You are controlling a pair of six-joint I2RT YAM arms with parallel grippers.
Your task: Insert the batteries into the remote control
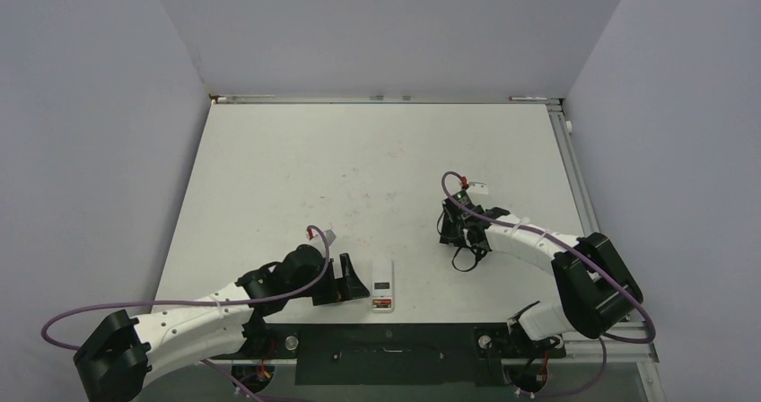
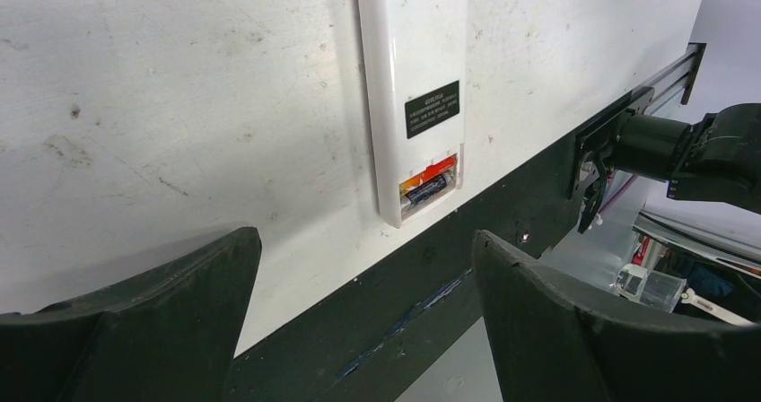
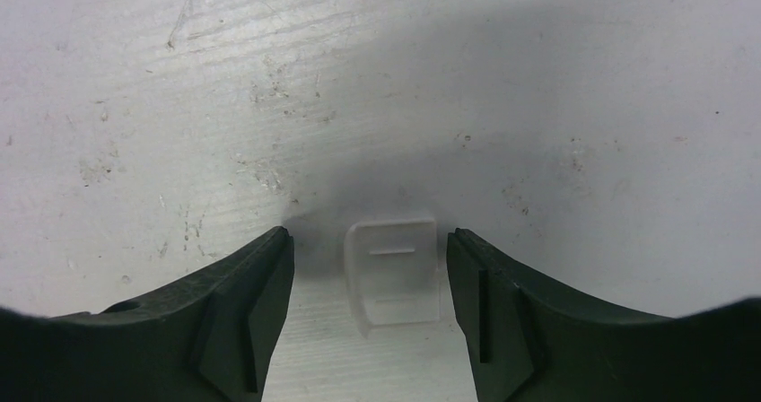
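Note:
The white remote control (image 1: 382,276) lies back up near the table's front edge. Its battery bay is uncovered at the near end, and in the left wrist view an orange-red battery and a dark battery (image 2: 428,189) sit side by side in it. My left gripper is open just left of the remote, nothing between its fingers. In the right wrist view a small white battery cover (image 3: 395,275) lies on the table between the spread fingers of my right gripper. Whether the fingers touch the cover is unclear; the right finger (image 3: 476,276) is close to its edge.
The white table (image 1: 296,169) is bare across its back and middle. A dark strip (image 1: 386,353) runs along the front, just beyond the remote's near end.

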